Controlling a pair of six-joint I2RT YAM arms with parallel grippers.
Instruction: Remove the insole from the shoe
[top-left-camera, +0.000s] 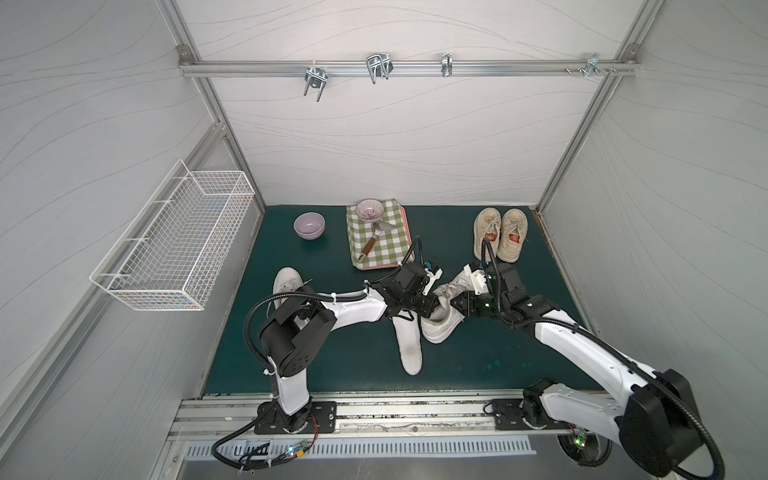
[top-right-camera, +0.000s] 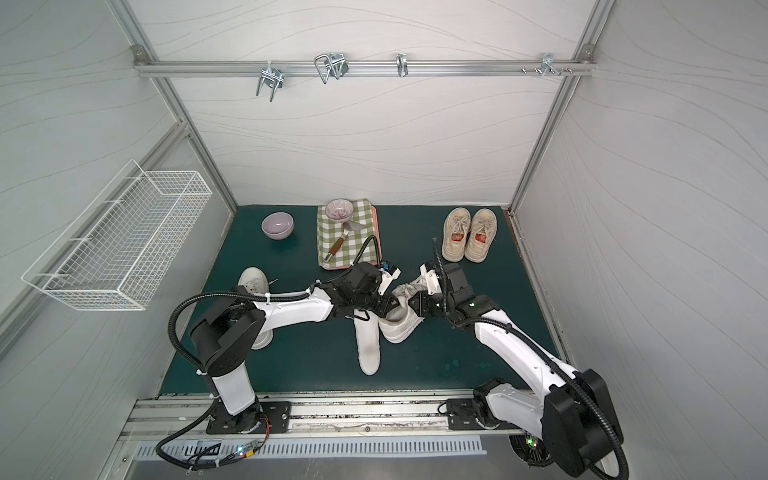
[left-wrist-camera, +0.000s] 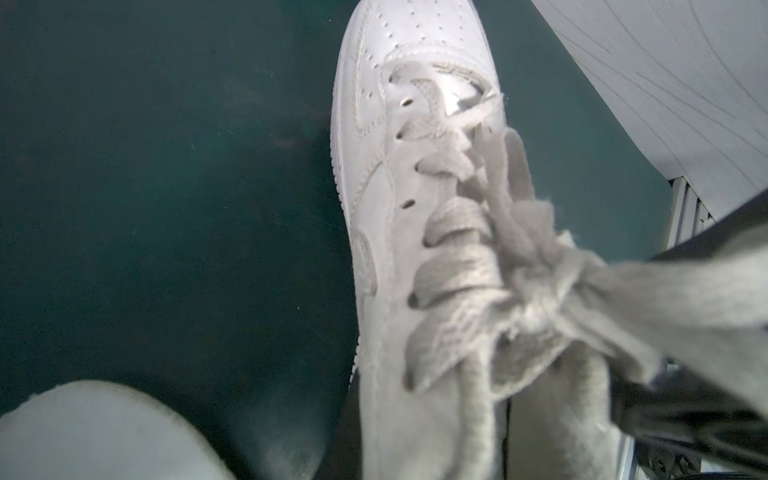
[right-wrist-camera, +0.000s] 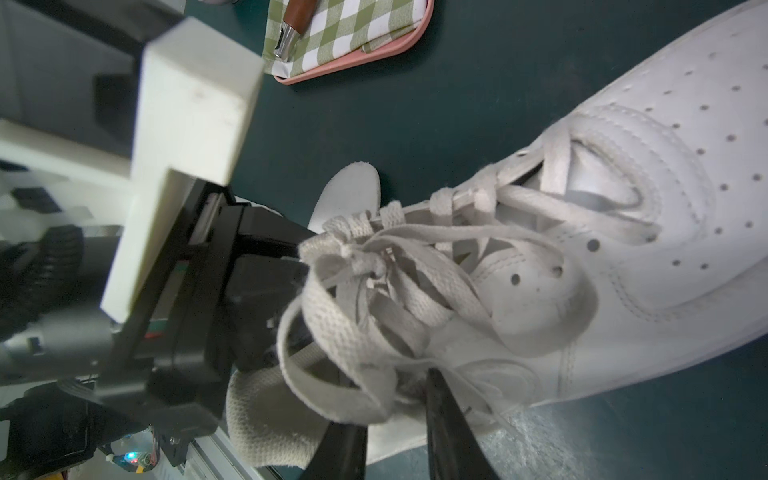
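A white laced shoe lies mid-table between both arms, its toe toward the back right. My left gripper is shut on the shoe's upper near the opening; the laces hide its fingertips in the left wrist view. My right gripper is part open on the other side of the shoe, its dark fingers around the collar side below the lace bow. Inside the shoe, any insole is hidden. A flat white insole lies on the table left of the shoe, partly under the left gripper.
Another white shoe lies at left, partly behind the left arm. Beige shoes stand at the back right. A checked cloth tray and a purple bowl are at the back. The front right table is clear.
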